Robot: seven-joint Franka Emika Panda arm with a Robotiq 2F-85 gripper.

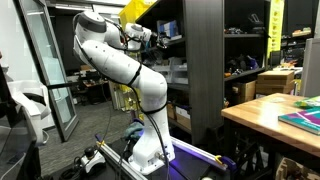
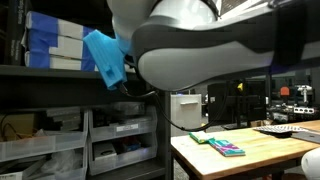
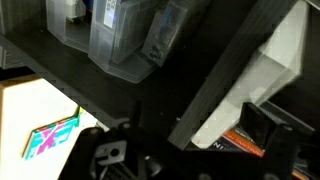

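High beside the shelving, the white arm [image 1: 125,70] is raised with its upper link bent over toward the dark shelves. Its gripper [image 1: 160,40] is small there, at the level of an upper shelf. Along the bottom of the wrist view the gripper shows dark fingers [image 3: 122,142] spread wide apart, open with nothing held between them. A pale, blurred object [image 3: 258,75] lies beyond the right finger. In exterior view 2 the arm [image 2: 210,60] fills the upper right, and the gripper cannot be made out.
Clear plastic bins [image 3: 122,45] stand near a dark shelf panel [image 3: 200,80]. A wooden table [image 1: 265,115] bears colourful flat items [image 2: 225,147]. Boxes [image 1: 275,82] occupy the shelves. A blue piece [image 2: 103,55] shows beside the arm.
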